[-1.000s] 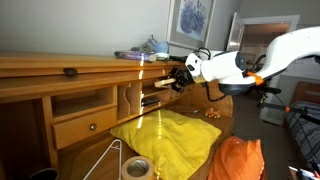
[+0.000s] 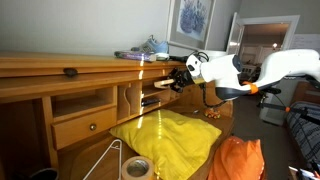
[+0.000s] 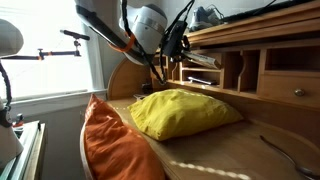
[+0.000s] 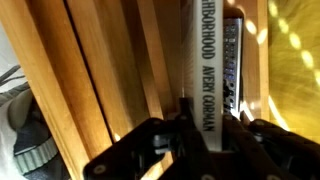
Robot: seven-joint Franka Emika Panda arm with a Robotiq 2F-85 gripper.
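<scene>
A pale book (image 4: pixel 208 65), its spine lettered "NEIGHBORHOOD AVERY CORMAN", runs lengthwise up the wrist view. My gripper is shut on its near end, dark fingers on both sides. In exterior view 1 the gripper (image 2: pixel 180 79) is up against the front of the wooden desk hutch, and the book (image 2: pixel 157 84) extends left from it toward the cubbies. Exterior view 2 has the gripper (image 3: pixel 178 51) above the yellow cloth, with the book (image 3: pixel 204 61) in front of the shelf openings. How far the book sits inside a cubby, I cannot tell.
Beside the book lies a dark remote-like object with buttons (image 4: pixel 231 62). Below are a yellow cloth (image 2: pixel 172 140) and an orange cloth (image 2: pixel 237 160). A roll of tape lies at the front. Items rest on the hutch top (image 2: pixel 60 66). The desk's left part is mostly clear.
</scene>
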